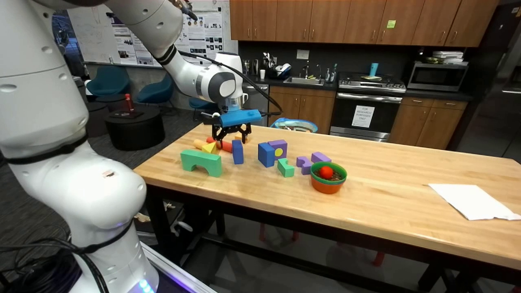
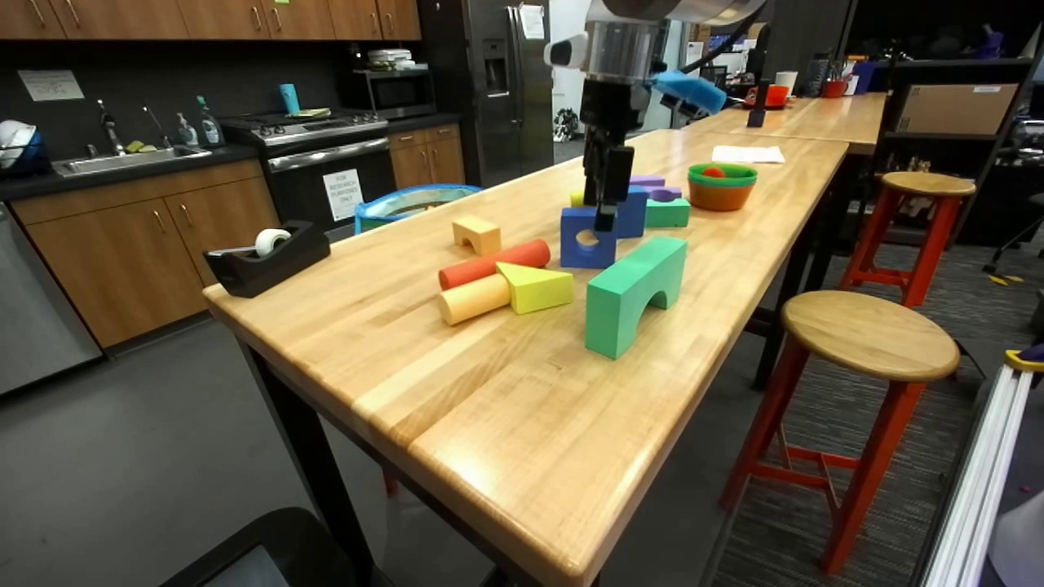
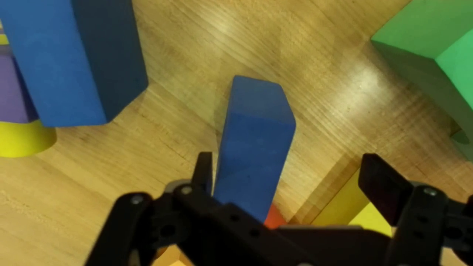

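Observation:
My gripper is open above the table, its black fingers wide apart and nothing held. Below and between them in the wrist view stands a blue block [image 3: 255, 155], its lower end hidden behind the gripper body. In exterior view 2 this block [image 2: 587, 244] shows a round hole and stands upright, with the gripper [image 2: 607, 205] over its top edge; whether they touch cannot be told. From exterior view 1 the gripper [image 1: 233, 139] appears just above and behind the blue block [image 1: 237, 151].
A green arch [image 2: 626, 303], yellow triangle [image 2: 534, 289], red cylinder [image 2: 494, 264] and orange cylinder [image 2: 474, 298] lie close by. Another blue block [image 1: 266, 154] stands to the right, before nested bowls [image 1: 328, 185] holding a red ball. The table's right side is mostly clear.

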